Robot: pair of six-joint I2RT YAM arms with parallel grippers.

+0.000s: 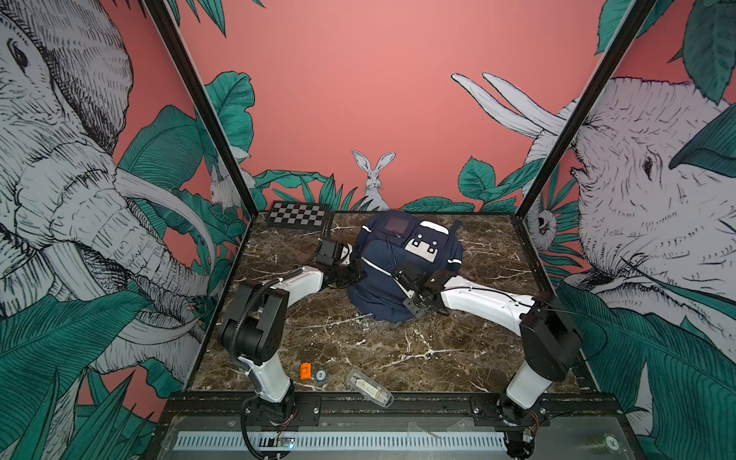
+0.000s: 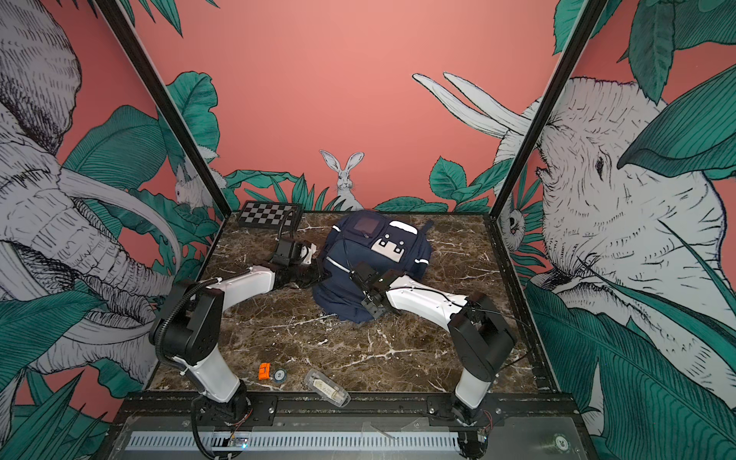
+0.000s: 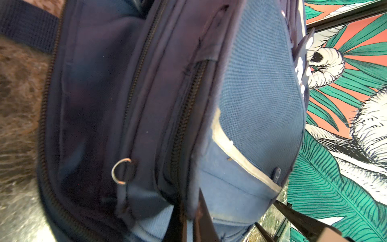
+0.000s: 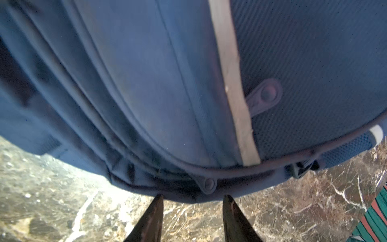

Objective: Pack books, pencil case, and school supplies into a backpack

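Note:
The dark-blue backpack (image 1: 383, 268) with a cartoon face lies at the back middle of the table. My left gripper (image 1: 360, 273) is at its left side; in the left wrist view its fingers (image 3: 174, 225) are shut together on a thin fold of the backpack's fabric, beside an open zip. Over the bag's lower front is my right gripper (image 1: 407, 289). In the right wrist view its fingers (image 4: 153, 215) stand apart, nothing between them, just off the bag's edge. An orange item (image 1: 306, 371), a round grey-blue item (image 1: 321, 376) and a clear case (image 1: 370, 388) lie near the front edge.
A black-and-grey checkered board (image 1: 297, 214) lies at the back left corner. Bare marble tabletop (image 1: 452, 352) surrounds the bag in front and to the right. Dark frame posts (image 1: 544, 260) bound the table's sides.

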